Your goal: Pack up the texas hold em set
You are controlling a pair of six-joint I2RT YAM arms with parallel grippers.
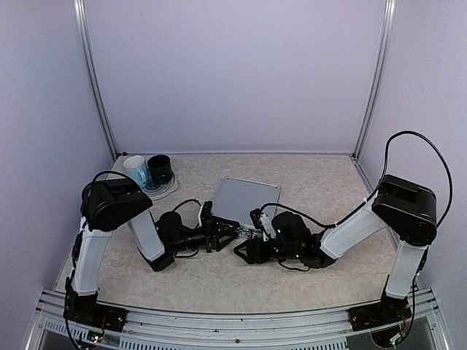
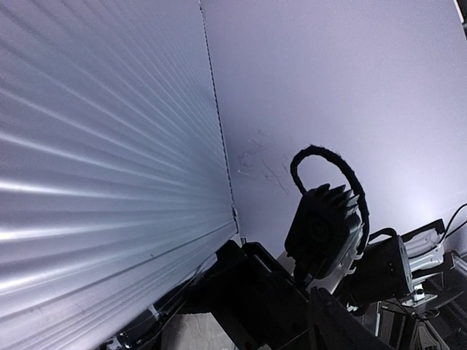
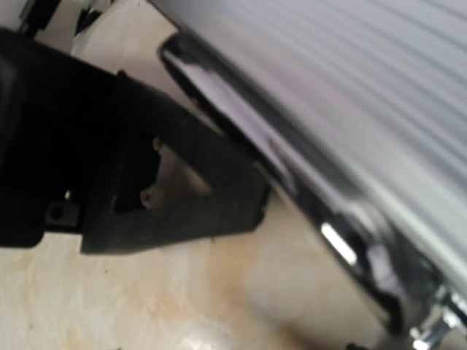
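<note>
The silver case (image 1: 248, 197) lies flat and closed in the middle of the table, its front edge toward me. My left gripper (image 1: 232, 232) is shut on the case at its front left; in the left wrist view the ribbed case side (image 2: 109, 175) runs down to a black finger (image 2: 255, 295), and the contact is partly hidden. My right gripper (image 1: 244, 253) is low, just in front of the case. In the right wrist view its finger (image 3: 182, 197) points at the chrome handle (image 3: 281, 164), with a latch (image 3: 438, 321) farther along. Whether its fingers are closed is unclear.
At the back left, a light blue mug (image 1: 136, 170) and a black mug (image 1: 160, 169) stand with stacked plates (image 1: 166, 189). No loose cards or chips show on the table. The table is clear to the right of the case and along the front.
</note>
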